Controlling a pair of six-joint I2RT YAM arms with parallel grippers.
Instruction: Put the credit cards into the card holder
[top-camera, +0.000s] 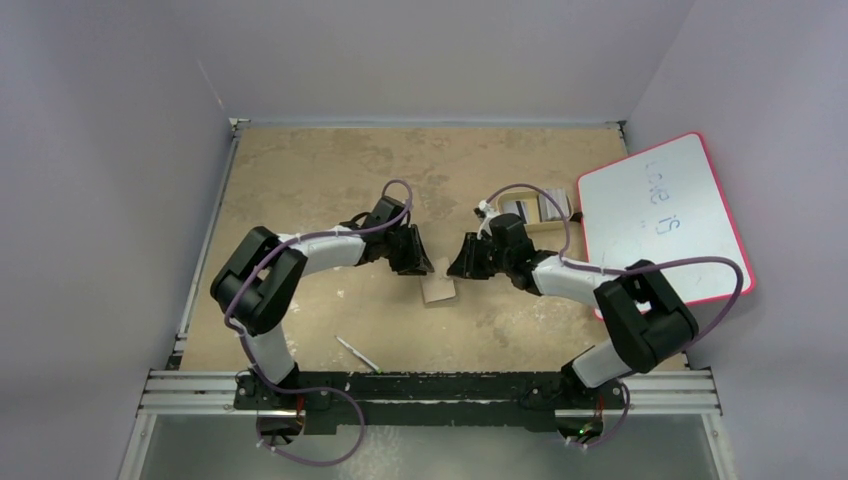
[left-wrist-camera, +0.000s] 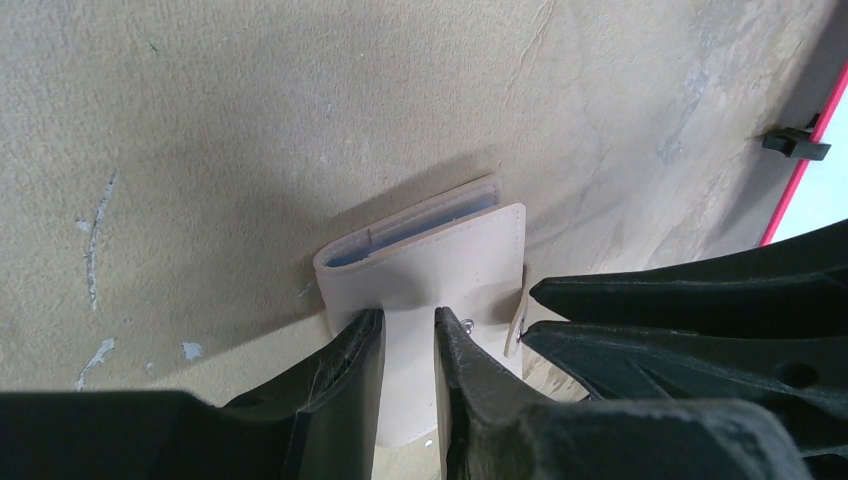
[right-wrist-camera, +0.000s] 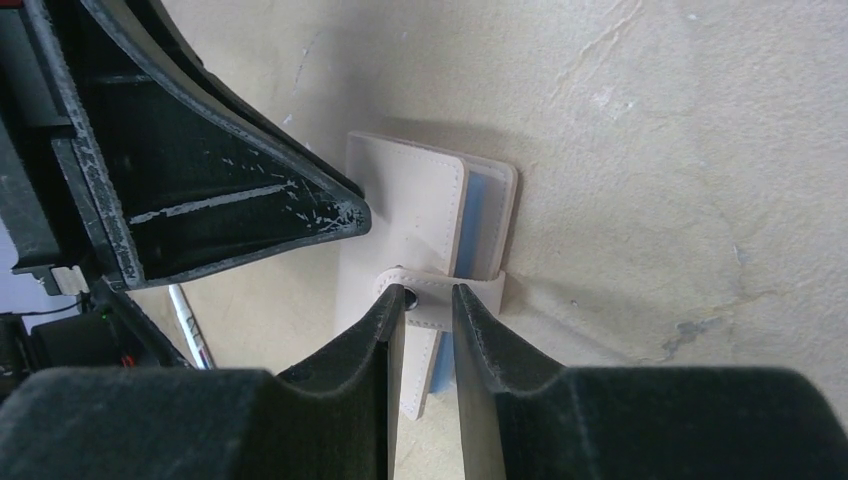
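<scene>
The pale leather card holder (top-camera: 438, 290) lies on the table between both grippers, with a blue inner pocket and a strap with a snap (right-wrist-camera: 480, 295) showing in the right wrist view. My left gripper is at the holder's face, fingers slightly apart. My right gripper is at the strap from the right side, fingers also slightly apart. I cannot tell that either grips anything. A tan box (top-camera: 532, 225) at the back right contains cards (top-camera: 552, 202), partly behind the right arm's cable in the top view.
A whiteboard (top-camera: 650, 210) with writing stands along the right side, beside the box. A pen (top-camera: 357, 353) lies near the front edge. The back and left of the table are otherwise clear.
</scene>
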